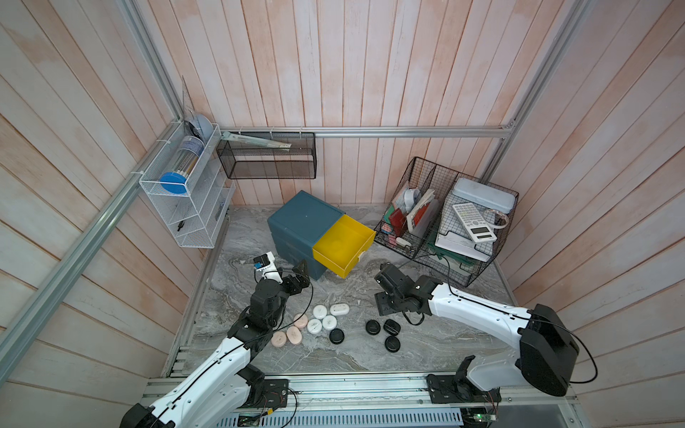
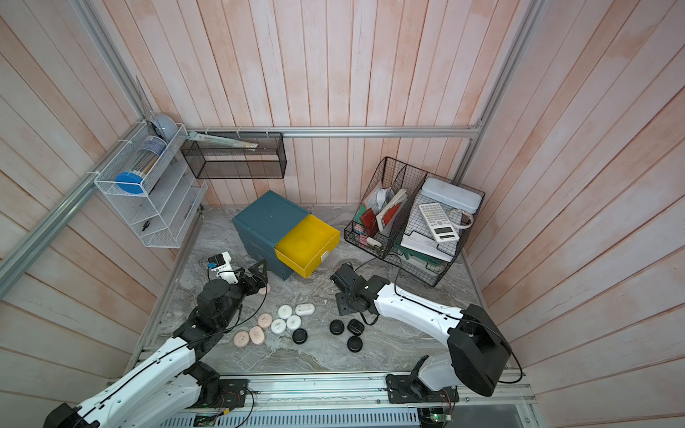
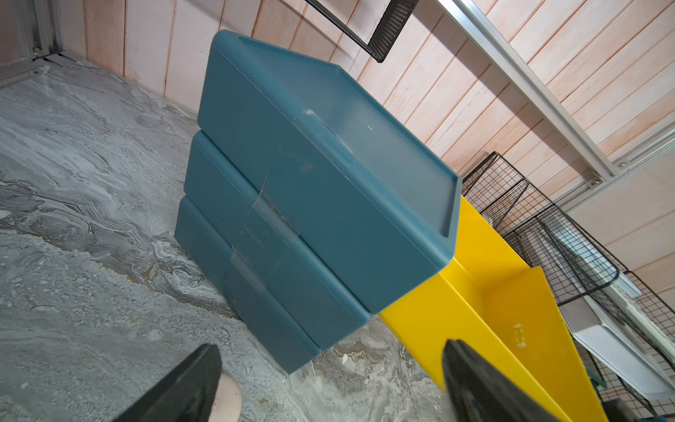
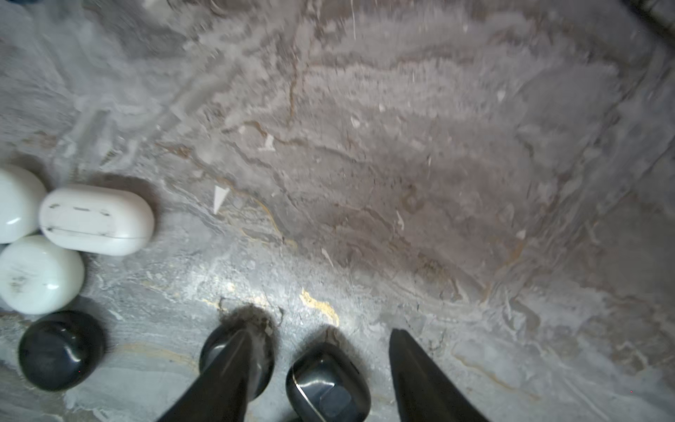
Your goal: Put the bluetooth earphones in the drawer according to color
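A teal three-tier drawer box has its yellow drawer pulled out, empty-looking. Earphone cases lie on the marble table: pink, white and black ones, several of each. My left gripper hangs open beside the teal box, nothing between its fingers. My right gripper is over the black cases near the table's middle, its fingers apart; a rounded black case lies on the table below, between the fingertips in that view.
Black wire baskets with papers and a calculator stand at back right. A white wire rack hangs on the left wall, a mesh basket on the back rail.
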